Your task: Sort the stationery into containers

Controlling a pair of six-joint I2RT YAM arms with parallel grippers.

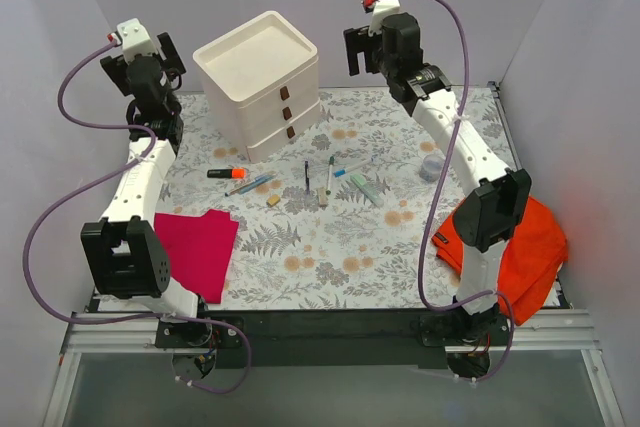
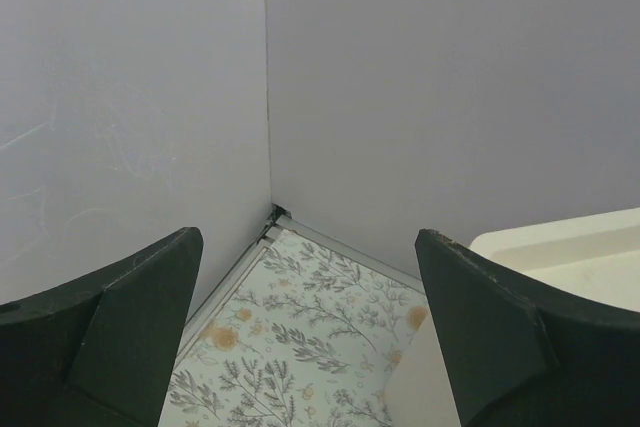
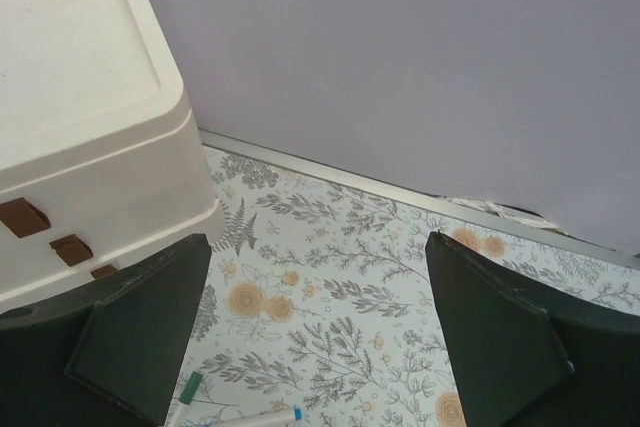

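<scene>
Loose stationery lies mid-table in the top view: an orange-black marker [image 1: 220,173], pens [image 1: 250,185], a dark pen [image 1: 307,177], a white pen [image 1: 330,175], a small yellow block [image 1: 273,200], a green item [image 1: 366,190] and several others. A white three-drawer box [image 1: 256,53] stands behind them, drawers closed. My left gripper is raised at the box's left, open and empty. My right gripper is raised at the box's right, open and empty, with pen ends [image 3: 186,394] below it.
A red cloth [image 1: 195,252] lies front left, an orange cloth [image 1: 530,247] front right. A round clear container [image 1: 432,167] stands at the right. The front middle of the table is clear; walls enclose the back and sides.
</scene>
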